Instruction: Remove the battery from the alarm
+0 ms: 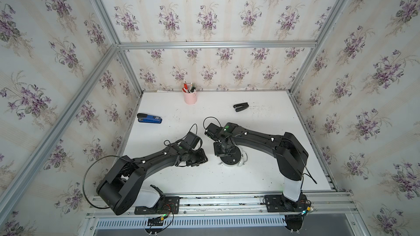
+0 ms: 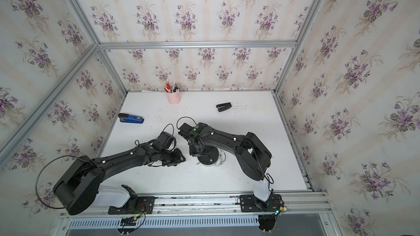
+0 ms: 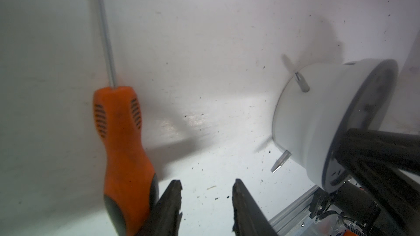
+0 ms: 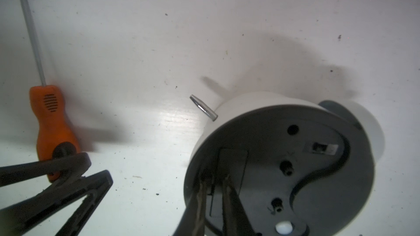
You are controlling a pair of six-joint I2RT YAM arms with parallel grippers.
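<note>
The white alarm clock lies face down with its dark back (image 4: 323,174) up; its metal legs (image 4: 203,107) point sideways. A rectangular battery cover (image 4: 234,161) sits in the back, and no battery shows. Over the cover's near end, my right gripper has its fingertips slightly apart with nothing seen between them; whether they touch the cover I cannot tell. My left gripper is open and empty, beside the orange screwdriver handle (image 3: 124,148) and left of the clock (image 3: 301,113).
Toward the back of the white table (image 1: 175,109) stand a pink pen cup (image 1: 190,98), a blue stapler (image 1: 149,118) on the left and a black stapler (image 1: 240,107) on the right. The screwdriver's shaft (image 4: 30,30) points away. Table room is free on the right.
</note>
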